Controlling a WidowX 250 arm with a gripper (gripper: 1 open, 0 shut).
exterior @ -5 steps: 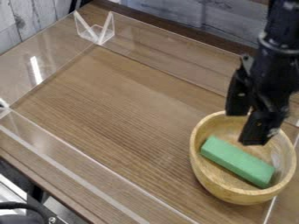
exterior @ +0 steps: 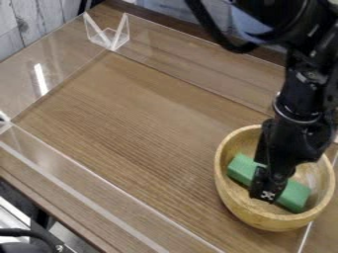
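A light wooden bowl point(exterior: 244, 210) sits at the right of the table with a green block point(exterior: 291, 193) lying in it. My black gripper point(exterior: 271, 176) reaches down from the upper right into the bowl, its fingers apart and open over the block, partly covering it. Whether the fingers touch the block is hard to tell.
The wooden table point(exterior: 126, 128) is clear across its left and middle. A clear plastic piece point(exterior: 109, 32) stands at the back left. Dark cables lie beyond the lower left edge.
My gripper has moved down from above the bowl to inside it, over the green block. The bowl and block look about the same.
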